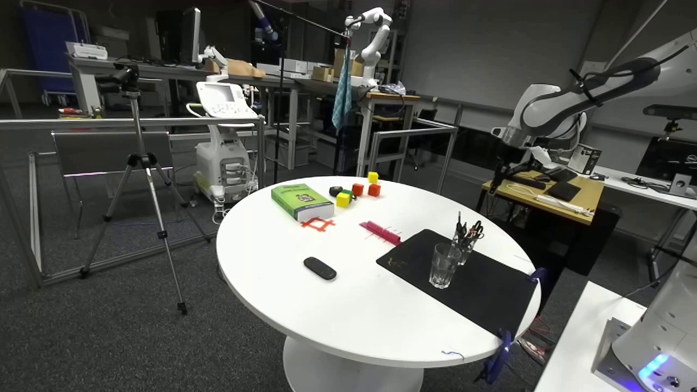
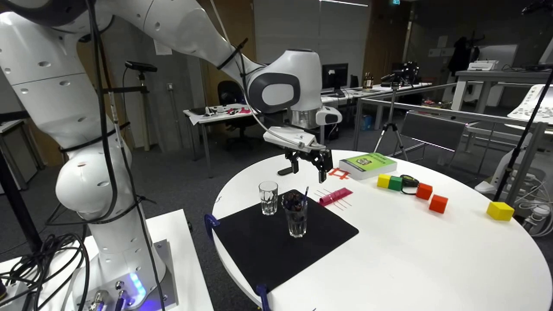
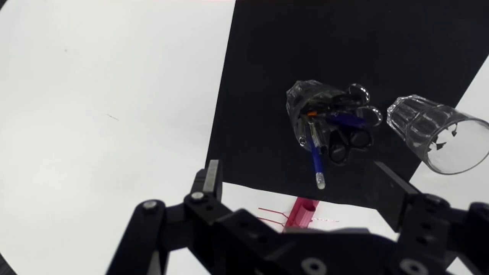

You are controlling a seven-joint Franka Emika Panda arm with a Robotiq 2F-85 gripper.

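My gripper [image 2: 309,173] stands open above the table, with nothing between its fingers. In the wrist view, one finger [image 3: 211,178] is at the lower left and the other at the lower right. Beyond them, a clear glass [image 3: 298,94] holds scissors, a blue pencil [image 3: 316,160] and other pens. An empty clear glass [image 3: 417,121] stands beside it, to the right in that view. Both glasses are upright on a black mat [image 2: 249,238]. A pink-red holder [image 2: 335,196] with thin prongs lies just off the mat's edge.
The white round table [image 1: 274,300] also bears a green book [image 1: 301,201], a red lattice piece [image 1: 318,224], a dark oblong object [image 1: 320,268], and yellow, green and red [image 2: 438,204] cubes. Blue clamps [image 1: 500,356] grip the mat at the table edge. Much of the table is bare.
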